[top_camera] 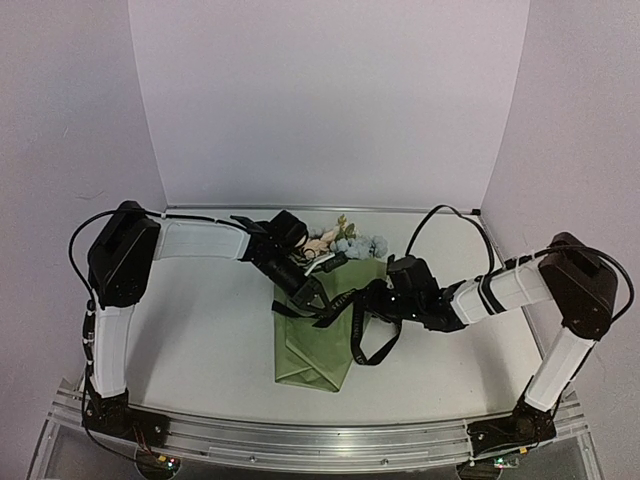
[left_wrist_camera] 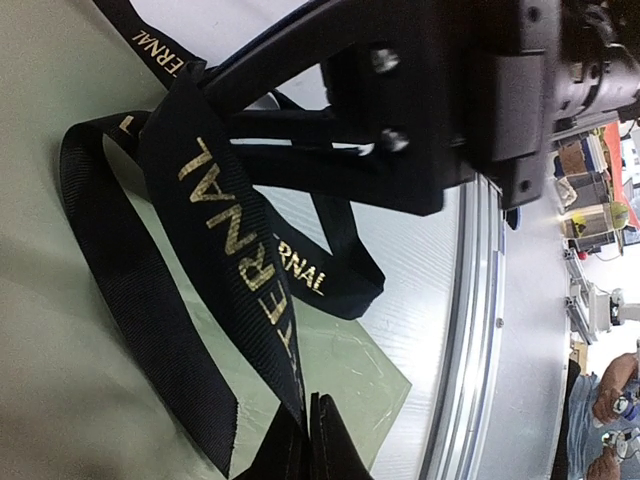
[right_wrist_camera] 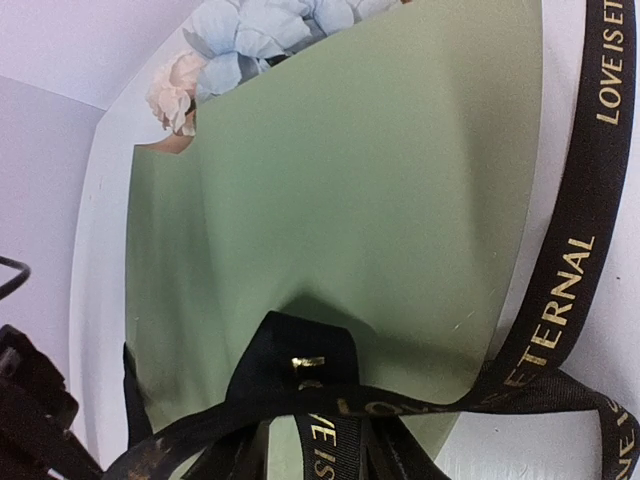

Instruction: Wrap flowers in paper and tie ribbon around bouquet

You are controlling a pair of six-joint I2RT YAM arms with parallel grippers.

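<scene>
A green paper wrap (top_camera: 310,355) lies on the table, with pale blue and peach flowers (top_camera: 355,245) showing at its far end. Black ribbon with gold lettering (left_wrist_camera: 225,230) is looped over the wrap. In the left wrist view the ribbon narrows into the closed fingertips of my left gripper, which is shut on it. My right gripper is low over the wrap's right side, its fingers apart. One ribbon length (right_wrist_camera: 330,445) lies flat in the gap between them, and another crosses in front. The knot area is partly hidden.
Loose ribbon (top_camera: 375,355) hangs in a loop over the wrap's right edge. A black cable arches up beside the right arm. Both grippers are close together over the wrap. White table (top_camera: 205,350) is clear on the left.
</scene>
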